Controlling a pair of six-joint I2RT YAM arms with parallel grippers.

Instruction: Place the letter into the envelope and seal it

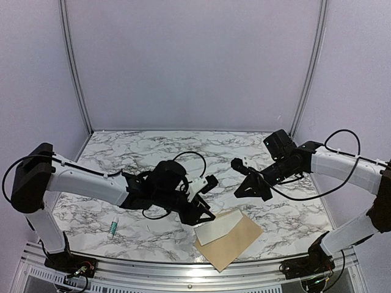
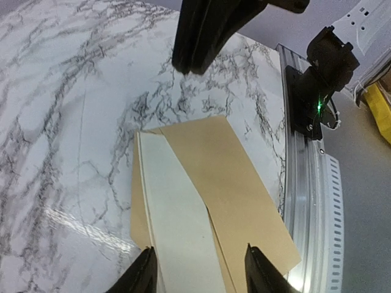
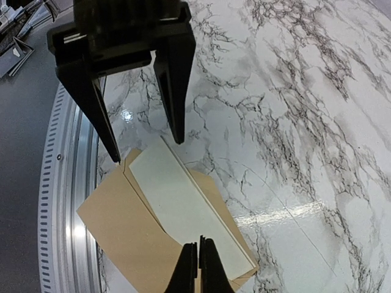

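A tan envelope (image 1: 235,244) lies near the front table edge with the white letter (image 1: 217,227) lying on it, partly tucked along the envelope's opening, as seen in both wrist views (image 2: 177,213) (image 3: 189,213). My left gripper (image 1: 201,215) hangs over the envelope's left end; in the left wrist view its fingers stand apart with nothing between them. My right gripper (image 1: 249,191) is above and behind the envelope's right part; in the right wrist view it is shut, nothing visible between its fingertips.
A small glue stick (image 1: 113,227) lies at the left front. The metal rail (image 1: 153,262) runs along the front edge, close to the envelope's corner. The marble tabletop (image 1: 140,152) is clear at the back.
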